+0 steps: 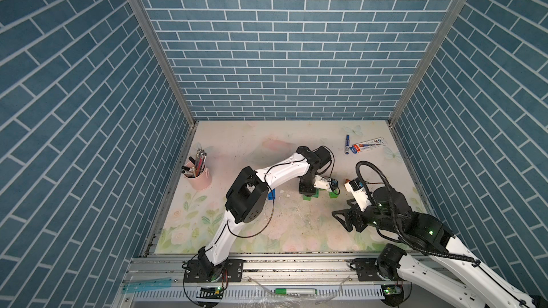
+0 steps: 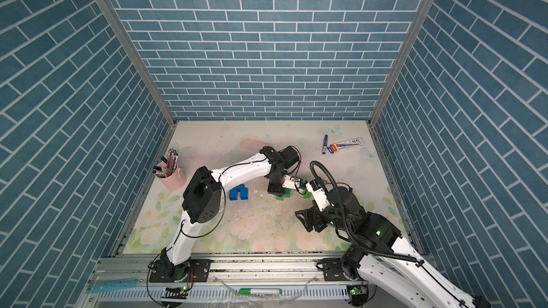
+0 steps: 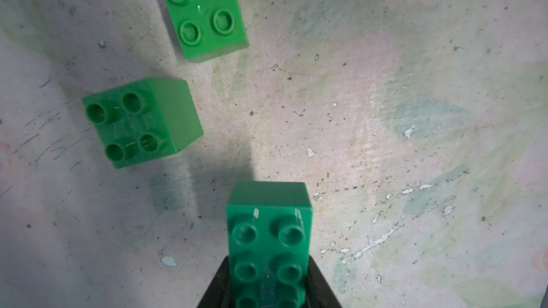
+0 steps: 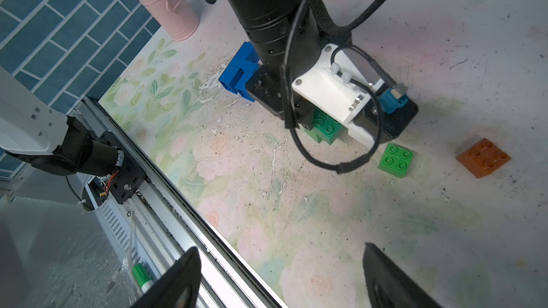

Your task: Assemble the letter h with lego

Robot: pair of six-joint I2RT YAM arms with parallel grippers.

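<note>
My left gripper is shut on a green brick (image 3: 268,228), seen from above in the left wrist view. Beyond it two other green bricks lie apart on the table: one on its own (image 3: 202,11) at the top, another (image 3: 177,114) to the left. Blue bricks (image 2: 238,194) sit left of my left gripper, partly hidden in the top left view. An orange-brown brick (image 4: 483,156) lies right of the green ones in the right wrist view. My right gripper stands open over the front right of the table, with nothing between its fingers.
A pink pen cup (image 2: 174,179) stands at the left. A blue marker (image 1: 347,144) and a packet (image 1: 371,143) lie at the back right. The table (image 1: 245,137) is clear at the back and front middle. The metal rail runs along the front edge.
</note>
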